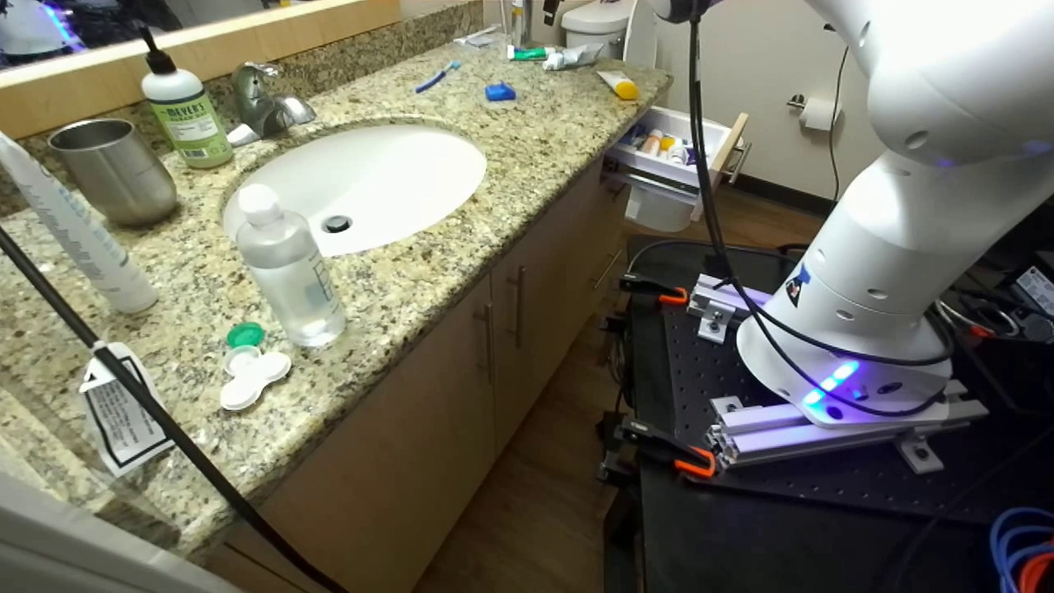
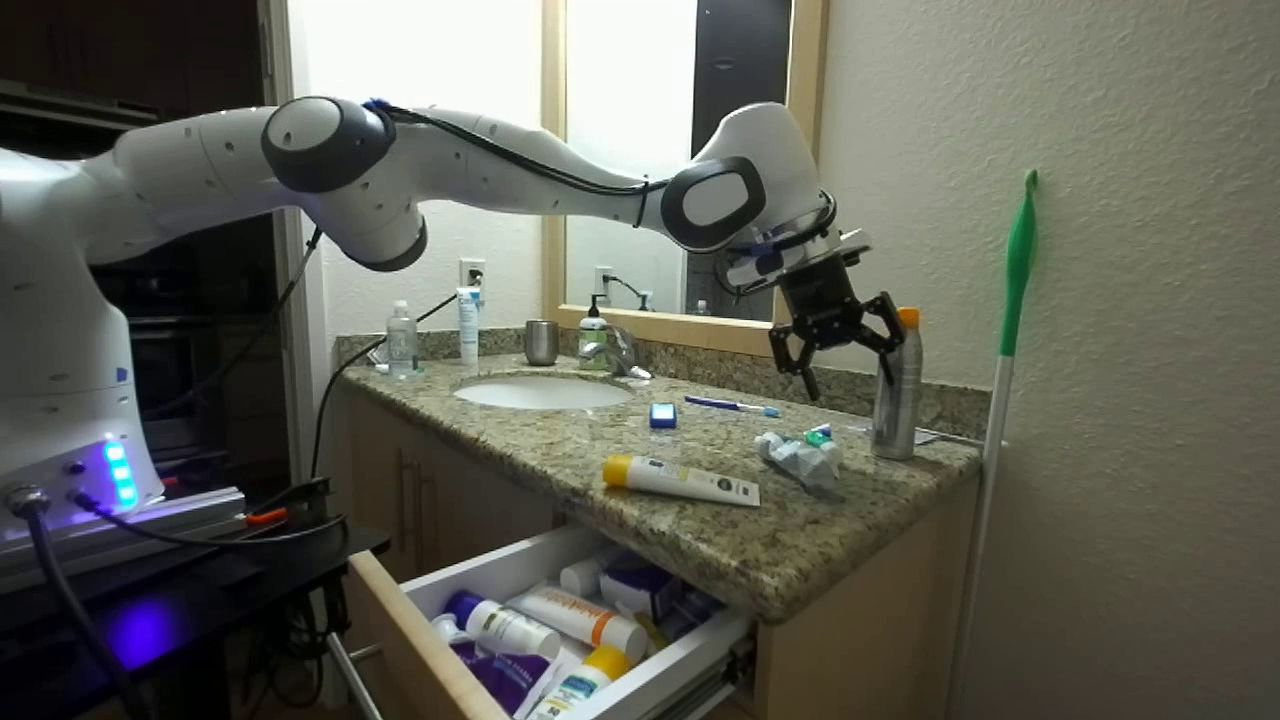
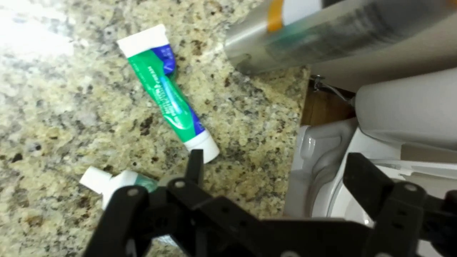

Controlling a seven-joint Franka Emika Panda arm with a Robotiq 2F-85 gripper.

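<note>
My gripper (image 2: 852,379) hangs over the far end of the counter with its fingers spread and nothing between them. One finger overlaps the tall silver can (image 2: 896,402) with the orange cap in exterior view 2. From the wrist, that can (image 3: 257,47) lies beyond the fingertips, clear of the gripper. A green and blue tube (image 3: 165,92) with white ends rests on the granite, its cap near the left fingertip. Below it, a white-capped crumpled tube (image 3: 122,182) is partly hidden by the gripper. Only a small part of the gripper shows in exterior view 1.
A yellow-capped tube (image 2: 684,480), a blue floss box (image 2: 662,415) and a toothbrush (image 2: 732,407) lie on the counter. Below, the filled drawer (image 2: 492,564) stands pulled out. Past the counter's edge is a toilet (image 3: 385,115). Granite with bottles, a metal cup, a tube and a contact lens case on it surrounds the sink (image 1: 395,178).
</note>
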